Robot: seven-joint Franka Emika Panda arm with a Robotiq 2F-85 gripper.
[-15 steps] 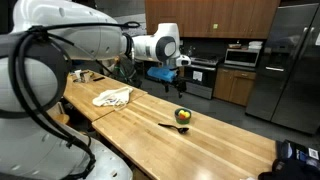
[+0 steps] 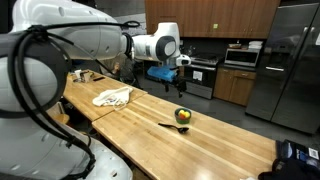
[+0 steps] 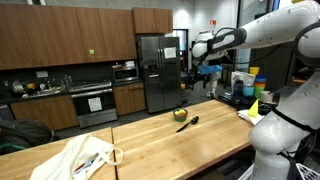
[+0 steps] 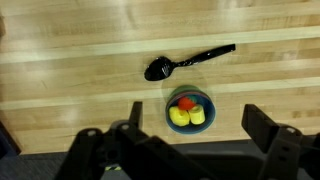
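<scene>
On the wooden table a small dark green bowl holds yellow pieces and a red piece. A black spoon lies flat beside the bowl; in exterior view 2 the spoon rests near it, apart from it. High above the table hangs my gripper, clear of both. From the wrist view, the gripper stands open, its dark fingers wide apart on either side of the bowl's image, with nothing held between them.
A white cloth lies crumpled on the table's far left in exterior view 1. Some white items sit near the robot's base in exterior view 2. Much of the tabletop is bare. Kitchen cabinets, a stove and a fridge stand beyond it.
</scene>
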